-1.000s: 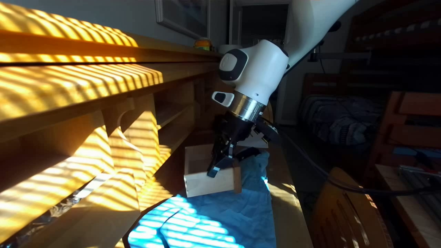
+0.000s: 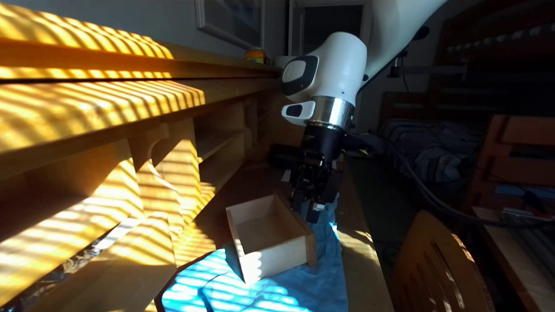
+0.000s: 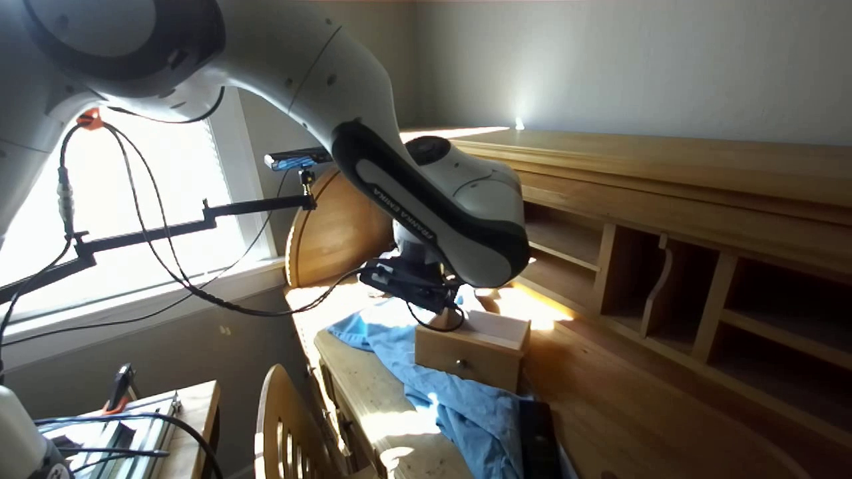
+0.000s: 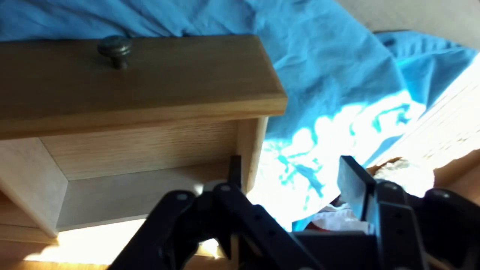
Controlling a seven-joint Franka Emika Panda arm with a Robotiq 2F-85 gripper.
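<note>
A small wooden drawer (image 2: 270, 262), empty inside, rests open side up on a blue cloth (image 2: 317, 291). In the wrist view, its front panel (image 4: 180, 85) carries a dark round knob (image 4: 115, 48). My gripper is part open, with clear space between its fingers. One finger overlaps the inner face of the drawer's side wall (image 4: 254, 150); the other stands apart, over the cloth. Whether either touches the wood, I cannot tell. From exterior view 1, the gripper (image 2: 305, 208) appears at the drawer's far end, by the front panel. The arm partly hides the drawer (image 3: 471, 359) in exterior view 2.
Desk cubbies (image 3: 687, 287) line the back of the desk. A wooden chair (image 2: 442, 265) stands beside the front edge. A dark object (image 3: 536, 439) lies by the cloth. Bare desktop (image 3: 639, 399) extends in front of the cubbies.
The drawer has shifted toward the exterior view 1 camera and turned. My gripper, previously over the drawer, has swung right to its far end, and the wrist is more upright.
</note>
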